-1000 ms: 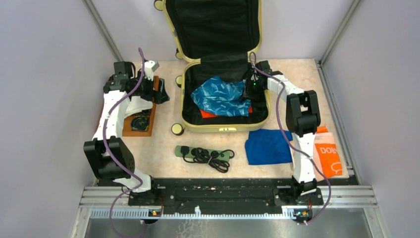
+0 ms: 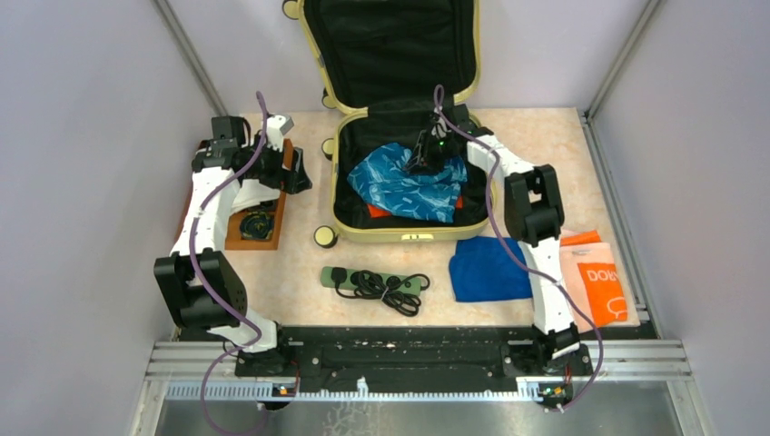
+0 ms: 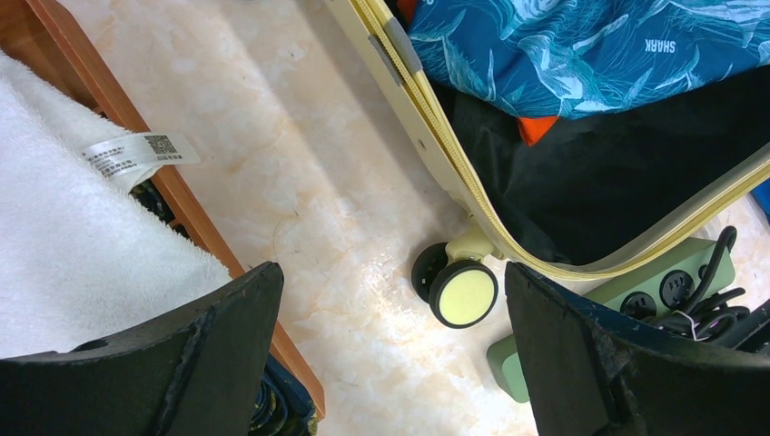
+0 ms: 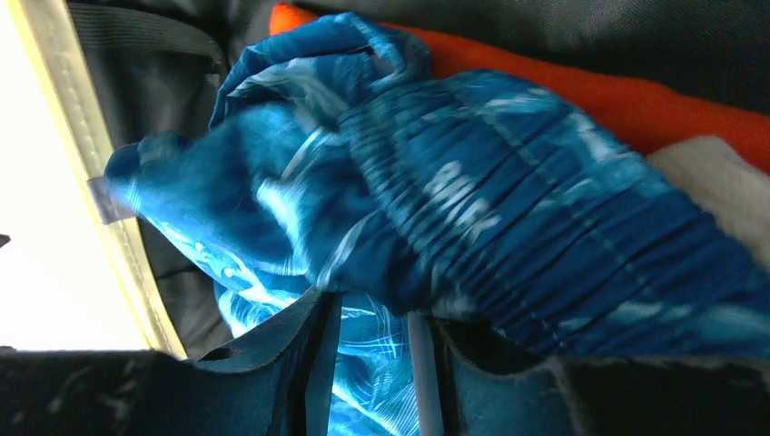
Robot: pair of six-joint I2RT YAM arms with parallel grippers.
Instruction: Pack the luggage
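Note:
The yellow-rimmed suitcase (image 2: 417, 234) lies open, its lid (image 2: 390, 45) raised at the back. Inside it a blue leaf-patterned garment (image 2: 399, 186) is spread over something orange-red (image 2: 379, 211). My right gripper (image 2: 422, 163) is over the garment's back right part. In the right wrist view its fingers (image 4: 313, 354) are closed on a bunched fold of that blue cloth (image 4: 363, 227). Left of the suitcase, my left gripper (image 2: 298, 174) stands open and empty beside a brown tray (image 2: 275, 238). A white towel (image 3: 82, 227) lies in that tray.
A green power strip with a coiled black cable (image 2: 389, 292) lies in front of the suitcase. To its right are a folded blue cloth (image 2: 490, 272) and an orange and pale item (image 2: 604, 286). A suitcase wheel (image 3: 463, 293) juts out near the left gripper.
My right gripper has moved left over the garment. The left arm has stayed nearly still.

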